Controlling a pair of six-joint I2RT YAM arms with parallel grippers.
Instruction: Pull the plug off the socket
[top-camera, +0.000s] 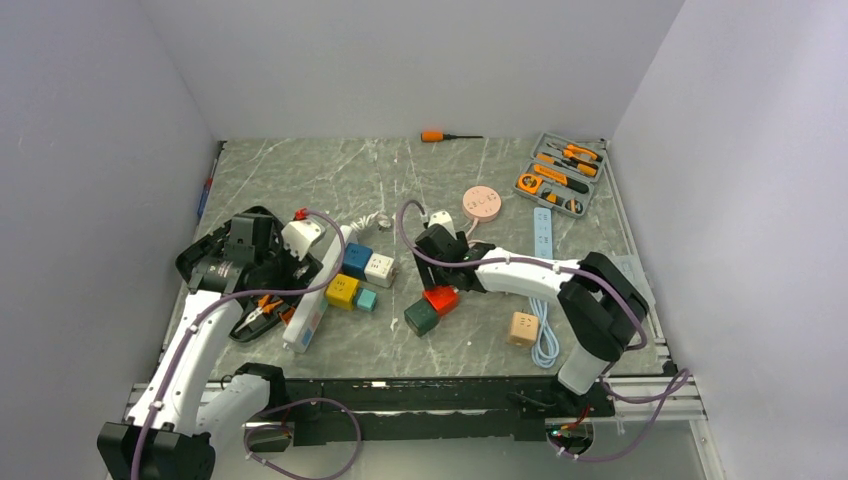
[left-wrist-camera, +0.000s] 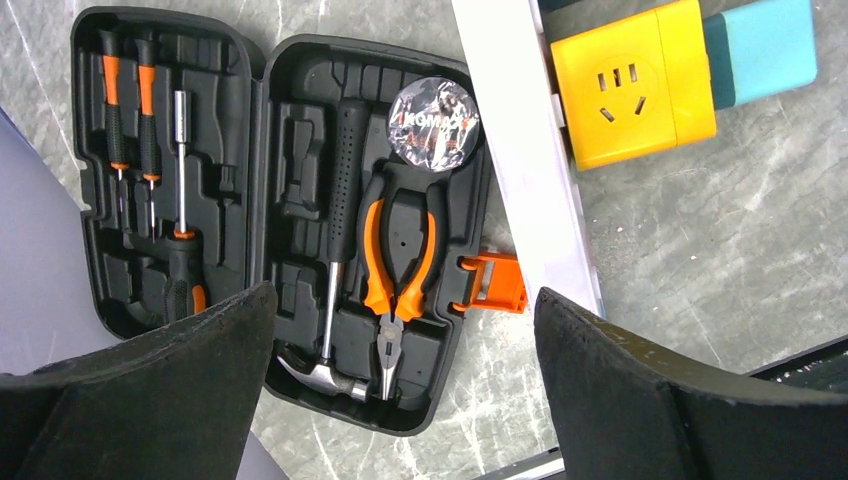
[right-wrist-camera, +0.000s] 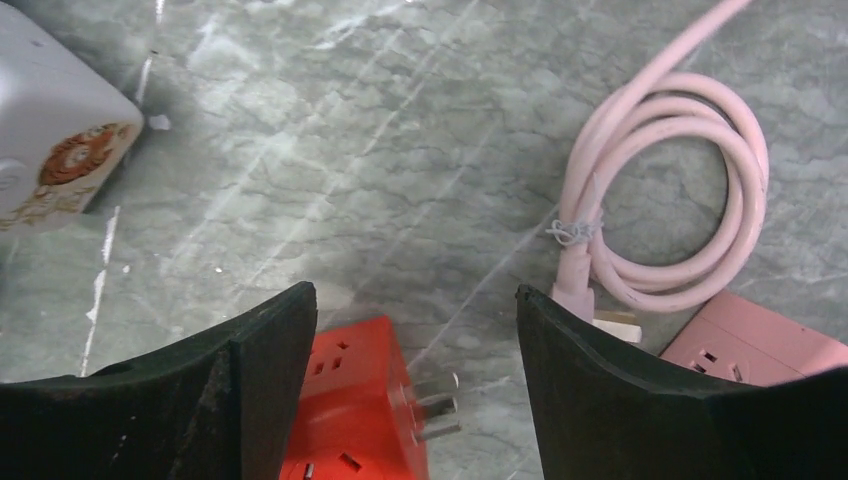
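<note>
My left gripper is open above a black tool case (left-wrist-camera: 258, 120), nothing between its fingers. Beside it runs the white power strip (top-camera: 312, 300), with a yellow plug cube (left-wrist-camera: 630, 85) and a blue one (top-camera: 356, 260) along its side. A teal piece (left-wrist-camera: 765, 45) adjoins the yellow cube. A red cube plug (right-wrist-camera: 355, 400) lies with bare metal prongs (right-wrist-camera: 436, 408) pointing right, partly behind a finger (right-wrist-camera: 270, 350) of my right gripper. That gripper's fingers stand apart, empty. A dark green cube (top-camera: 421, 317) sits beside the red plug.
A white cube (top-camera: 380, 269) stands by the blue one. Pink coiled cable (right-wrist-camera: 745, 190) and a pink cube (right-wrist-camera: 755, 340) lie right of the right gripper. A light-brown cube (top-camera: 522, 329) and blue cable (top-camera: 546, 348) are nearer the right arm's base. The back table is mostly clear.
</note>
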